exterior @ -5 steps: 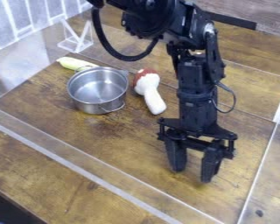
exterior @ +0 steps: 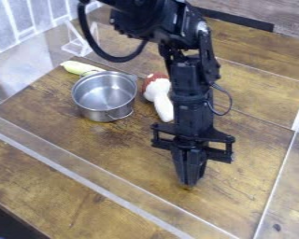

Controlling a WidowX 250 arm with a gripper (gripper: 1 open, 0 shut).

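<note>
The black arm reaches down in the centre-right of the camera view, its gripper [exterior: 190, 175] low over the bare wooden table [exterior: 64, 177], shut, with nothing visible between its fingers. A steel pot [exterior: 102, 96] stands to the upper left of the gripper. A white object with a red top [exterior: 157, 93] lies behind the arm, partly hidden by it.
A pale yellow-green item [exterior: 81, 68] lies beyond the pot, by the railing at the back left. The front and right of the table are clear, crossed by pale strips.
The gripper has closed from open fingers and has moved slightly left and up. The pot has stayed put.
</note>
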